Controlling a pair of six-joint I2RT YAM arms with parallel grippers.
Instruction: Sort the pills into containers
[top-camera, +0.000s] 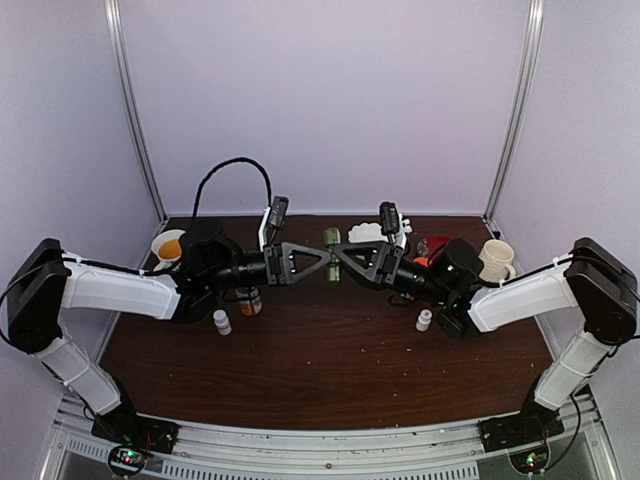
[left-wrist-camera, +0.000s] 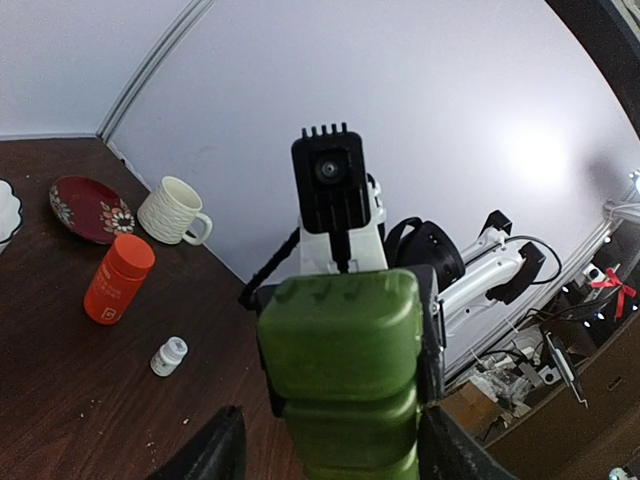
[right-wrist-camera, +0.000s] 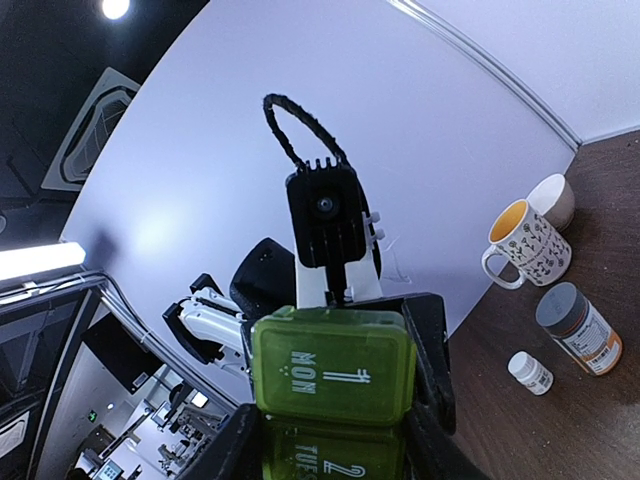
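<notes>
Between the two grippers, at the middle of the top view, a green pill organizer (top-camera: 332, 238) stands on end above the table. My right gripper (top-camera: 340, 251) is shut on it; the right wrist view shows its lids marked MON and TUES (right-wrist-camera: 331, 370). From the other side my left gripper (top-camera: 325, 257) is up close, its fingers (left-wrist-camera: 222, 448) apart, with the organizer's plain green back (left-wrist-camera: 345, 335) filling the space ahead. Whether those fingers touch it cannot be told. A small white bottle (top-camera: 222, 322) stands at left, another (top-camera: 424, 320) at right.
At left are an amber bottle (right-wrist-camera: 580, 328), a patterned mug (right-wrist-camera: 530, 245) and a white bowl (right-wrist-camera: 553, 200). An orange bottle (left-wrist-camera: 119, 279), a red plate (left-wrist-camera: 92, 208) and a cream mug (left-wrist-camera: 174, 211) stand at right. The front of the table (top-camera: 320, 380) is clear.
</notes>
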